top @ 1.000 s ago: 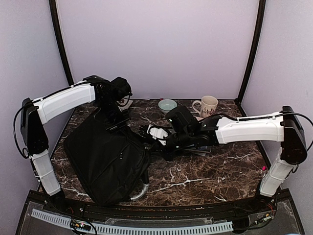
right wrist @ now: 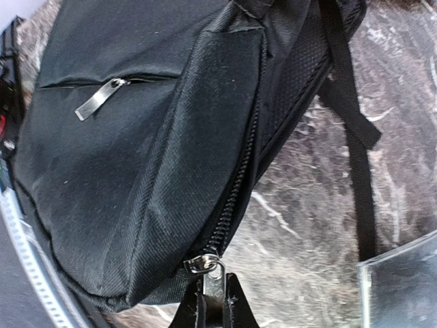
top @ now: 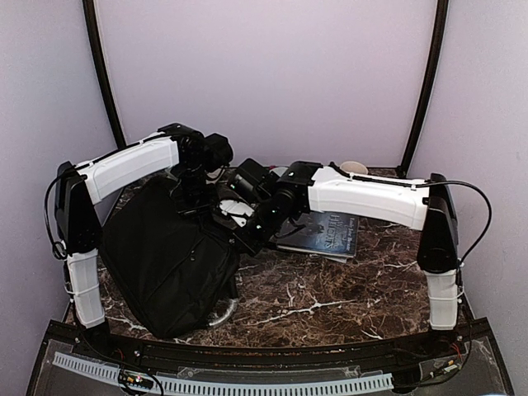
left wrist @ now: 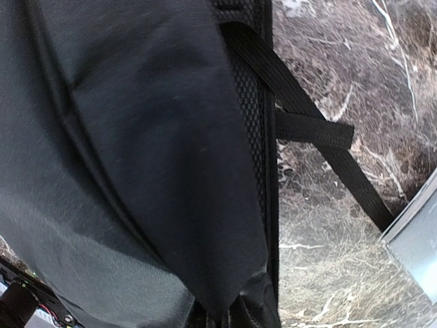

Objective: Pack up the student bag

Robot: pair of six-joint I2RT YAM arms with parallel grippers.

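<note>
The black backpack point(top: 157, 256) lies on the left of the marble table, its zipper running along the side facing the right arm. In the right wrist view, my right gripper is shut on the metal zipper pull point(right wrist: 213, 277) at the lower end of that zipper. My left gripper is shut at the bag's dark fabric; whether cloth lies between its fingers is hard to tell. A blue book point(top: 322, 235) lies right of the bag, partly under my right arm.
A mug point(top: 353, 168) stands at the back, mostly hidden by the right arm. Loose straps point(left wrist: 341, 171) lie beside the bag. The front right of the table point(top: 346, 305) is clear.
My right gripper has moved left and toward the back with the zipper pull, and the bag's right edge has shifted slightly left. The right arm now covers more of the mug and bowl.
</note>
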